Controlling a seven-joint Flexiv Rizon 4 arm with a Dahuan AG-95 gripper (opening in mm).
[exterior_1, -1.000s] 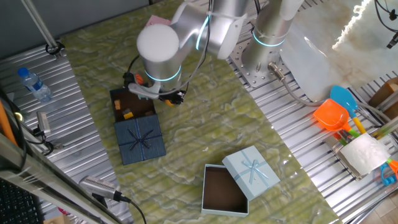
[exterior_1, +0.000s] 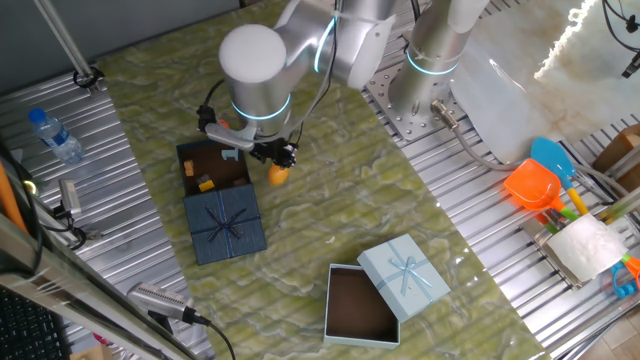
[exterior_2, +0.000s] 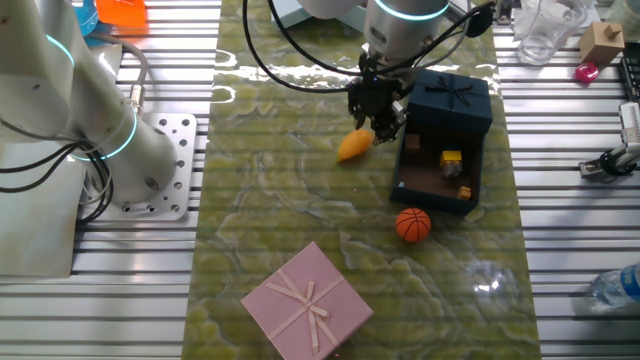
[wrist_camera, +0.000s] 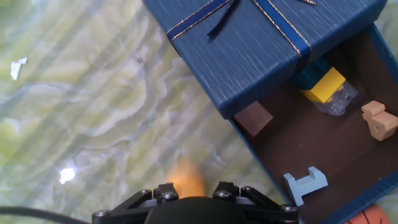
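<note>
An orange, rounded toy (exterior_1: 278, 174) shows just below my gripper (exterior_1: 280, 155). In exterior view 2 the orange toy (exterior_2: 354, 145) is beside the dark fingertips, over the green cloth. The wrist view has the orange toy (wrist_camera: 186, 179) blurred, beyond the gap between my fingers. Those fingers (wrist_camera: 166, 191) stand apart, and the gripper is open. Whether the toy touches the cloth cannot be told. Right by the gripper is a dark blue box (exterior_2: 398, 185), its ribboned lid (exterior_2: 450, 100) covering part of it.
Small blocks, including a yellow one (wrist_camera: 324, 86) and a light blue one (wrist_camera: 306, 185), lie inside the blue box. A basketball toy (exterior_2: 413, 225) is beside it. A pink box (exterior_2: 307, 302) and an open, empty light blue box (exterior_1: 360, 308) stand apart.
The orange toy was largely hidden at the gripper's fingers; now it shows lower, clear of them. The arm has shifted slightly.
</note>
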